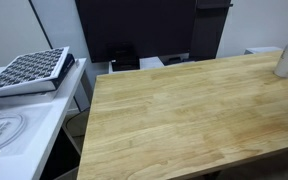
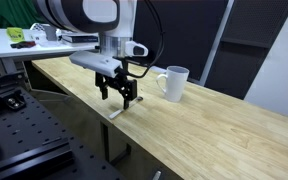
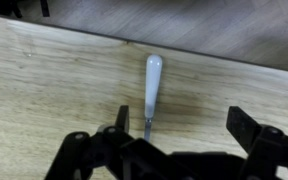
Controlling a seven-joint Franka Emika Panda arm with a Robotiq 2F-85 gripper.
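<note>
A thin utensil with a white handle [image 3: 152,78] and a narrow metal shaft lies on the wooden table near its edge in the wrist view. My gripper is above it, fingers spread wide. The utensil is between the two fingers in that view, closer to the left one; its metal end is hidden by the gripper. From the second exterior view, my gripper [image 2: 115,92] points down over the near table edge, with the white handle [image 2: 115,114] just below. A white mug [image 2: 172,83] stands upright beyond the gripper.
The wooden tabletop [image 1: 184,110] is largely bare. A white side table [image 1: 29,140] stands apart at left, carrying a patterned box [image 1: 29,70]. A black cable hangs beside the arm in the second exterior view.
</note>
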